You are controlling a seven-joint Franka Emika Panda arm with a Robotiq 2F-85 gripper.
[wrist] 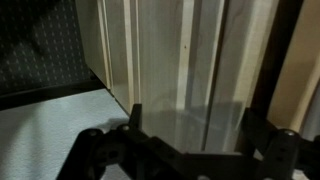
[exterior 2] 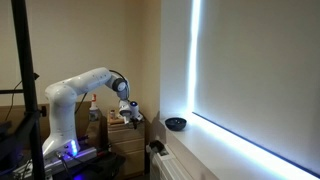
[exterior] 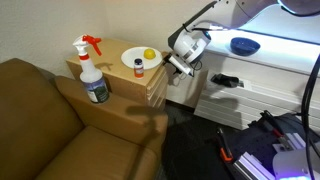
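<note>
My gripper [exterior: 182, 70] hangs by the right-hand side of a wooden cabinet [exterior: 157, 88], just below the level of its top. Its two dark fingers stand wide apart in the wrist view, so the gripper is open, with no object held between them. Beyond the fingers, wooden panels [wrist: 160, 70] with pale edges fill the view; whether a finger touches them cannot be told. On the cabinet top are a white plate [exterior: 132, 60] with a yellow round object [exterior: 149, 54] on it, and a small bottle with a red-orange label [exterior: 139, 68].
A spray bottle with a red head [exterior: 93, 76] stands left of the plate. A brown sofa [exterior: 40, 120] lies in front. Right of the arm, a dark blue bowl [exterior: 244, 46] rests on a white ledge. Dark floor [exterior: 190, 130] is open below the gripper.
</note>
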